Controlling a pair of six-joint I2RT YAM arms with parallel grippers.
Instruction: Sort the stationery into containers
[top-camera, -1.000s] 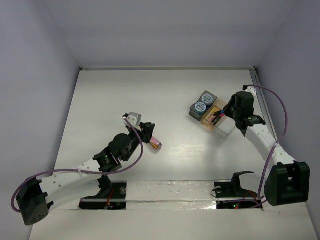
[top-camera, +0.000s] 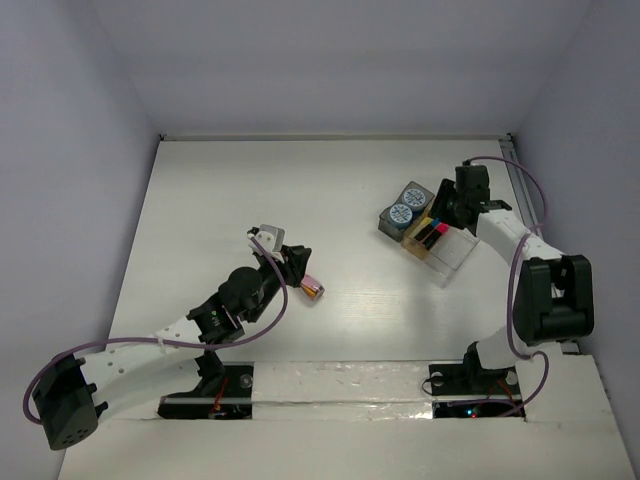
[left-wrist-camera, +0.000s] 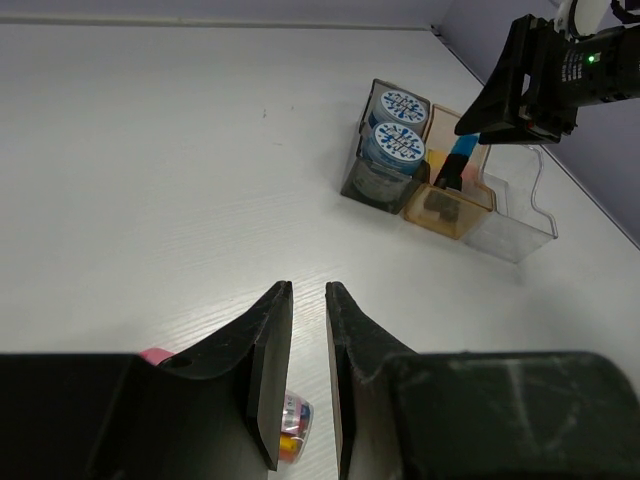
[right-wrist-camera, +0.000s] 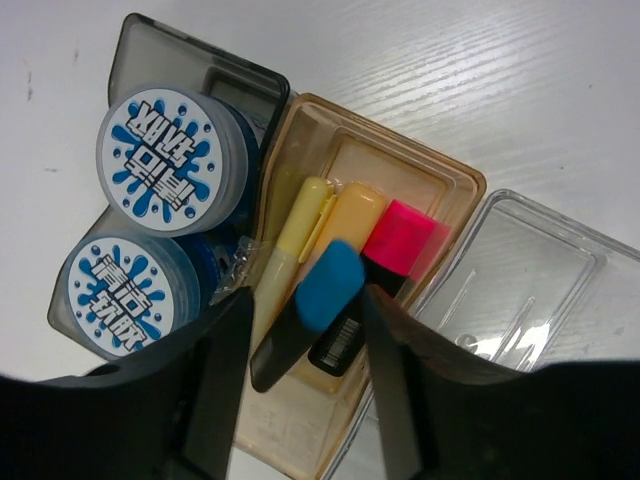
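My right gripper is open above the amber container (right-wrist-camera: 400, 150), which holds yellow markers (right-wrist-camera: 306, 215), a pink-capped marker (right-wrist-camera: 398, 240) and a blue-capped marker (right-wrist-camera: 330, 285). Two blue tubs (right-wrist-camera: 160, 160) sit in the smoky container (right-wrist-camera: 230, 65) beside it. A clear container (right-wrist-camera: 560, 280) is on the other side. My left gripper is partly open with nothing between its fingers, just above a pinkish item (top-camera: 313, 286) on the table, largely hidden behind it in the left wrist view.
The table (top-camera: 250, 180) is clear across the back, the middle and the left. Walls stand behind and at both sides, the right one close to the right arm.
The right arm has moved toward the back and up in the top view, shifting its gripper over the containers. The left arm has barely moved.
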